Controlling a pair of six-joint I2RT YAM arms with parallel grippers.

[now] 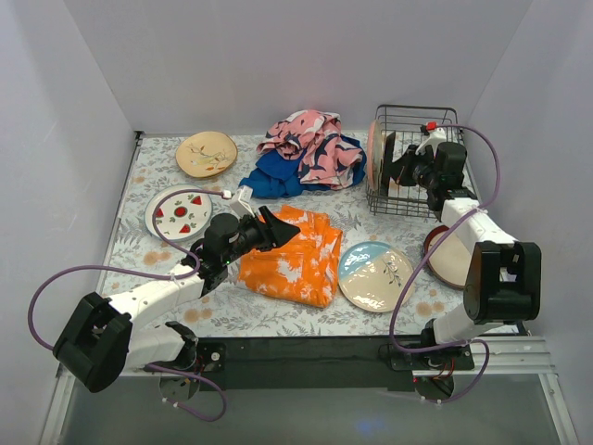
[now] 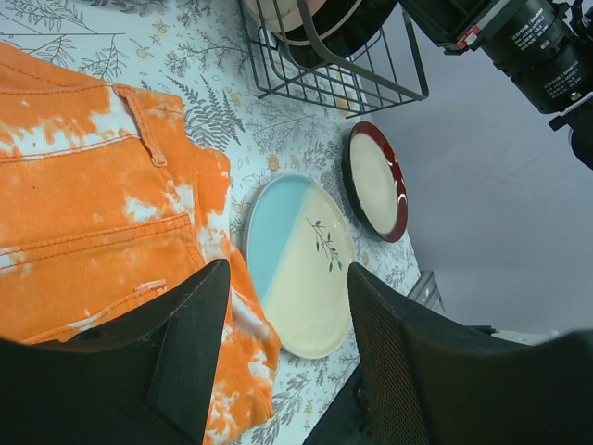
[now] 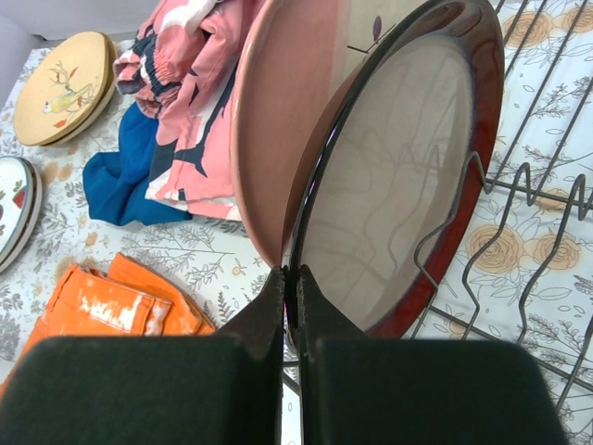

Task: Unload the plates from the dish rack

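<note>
In the top view my right gripper is inside the wire dish rack at the back right. It is shut on the rim of a dark red-brown plate with a pale middle, which stands on edge between the rack wires. Left of that plate a pink-and-cream plate also stands upright in the rack. My left gripper hovers above the orange cloth, its fingers apart and empty. On the table, right of the cloth, lies a blue-and-cream plate. Farther right, a dark-red-rimmed plate is partly hidden by my right arm.
Strawberry-patterned plates lie stacked at the left, with yellow plates stacked behind them. Pink and blue cloths are bunched left of the rack. Walls enclose the table's back and sides.
</note>
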